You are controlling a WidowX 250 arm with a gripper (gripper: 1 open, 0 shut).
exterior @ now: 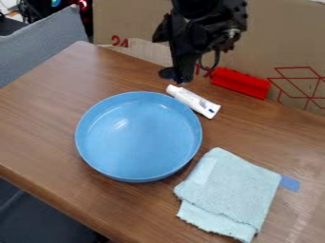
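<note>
The black gripper (184,68) hangs over the back of the wooden table, just above a white tube (193,101) that lies behind the blue plate (139,137). It stands open by its look, though its fingers are dark and hard to make out. A red block (240,83) lies to its right against the cardboard. A folded pale cloth (229,195) lies at the front right of the plate, with a piece of blue tape (290,183) beside it.
A cardboard panel (299,47) stands along the back of the table. The table's left part (57,95) is bare. A grey chair (32,52) is beyond the left edge.
</note>
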